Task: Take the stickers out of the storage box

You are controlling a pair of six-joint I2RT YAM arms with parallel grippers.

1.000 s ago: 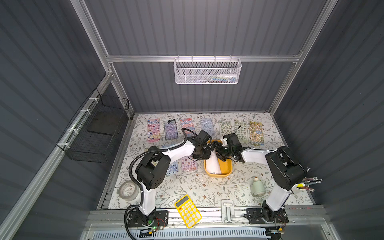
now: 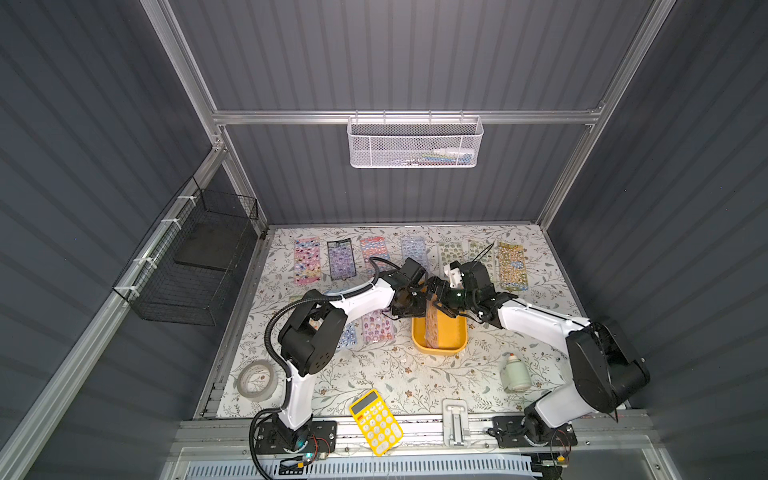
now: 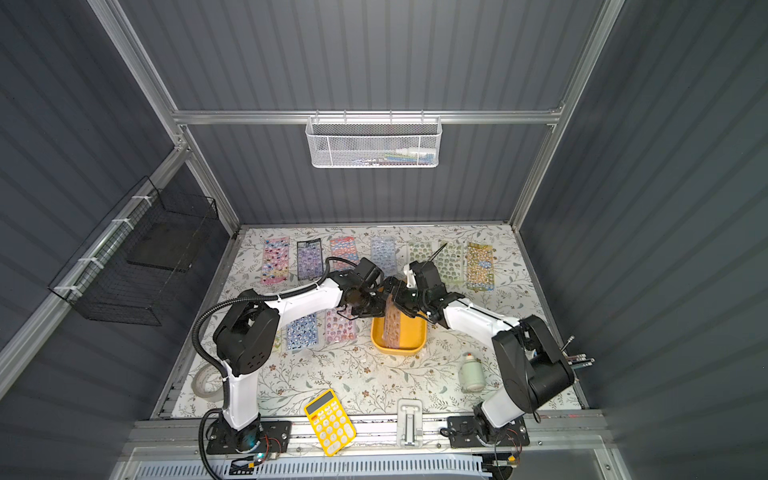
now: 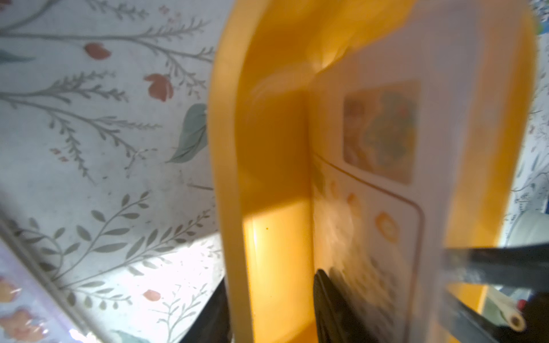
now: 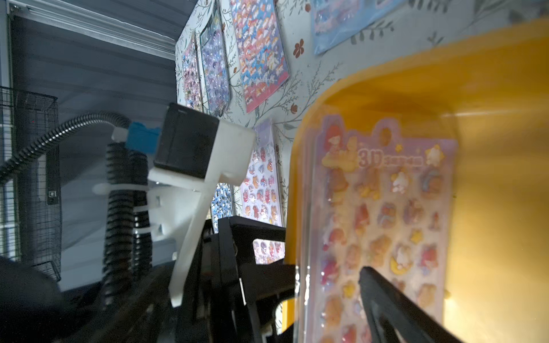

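Observation:
The orange storage box [image 2: 457,336] stands at the table's middle. Inside, a pink and purple sticker sheet [image 5: 394,211] stands tilted on its long edge, its printed face toward the right arm and its pale back [image 4: 394,63] toward the left. My left gripper straddles the box's left wall, one finger outside and one finger [image 4: 327,311] inside, near the sheet; its fingers are apart. My right gripper [image 2: 441,296] is low over the box, open, with one finger [image 5: 394,305] in front of the sheet's printed face. Its other finger is hard to make out.
Other sticker sheets [image 2: 341,259] lie in a row along the back, and more [image 3: 302,330] lie left of the box. A bottle [image 2: 517,373] stands front right, a tape roll [image 2: 257,380] front left, a yellow calculator [image 2: 376,421] at the front edge. Both grippers are close together.
The sheet has gone from lying with its white back showing on the box's left side to standing up tilted near the middle. The right arm's elbow has shifted right; the left gripper has moved slightly.

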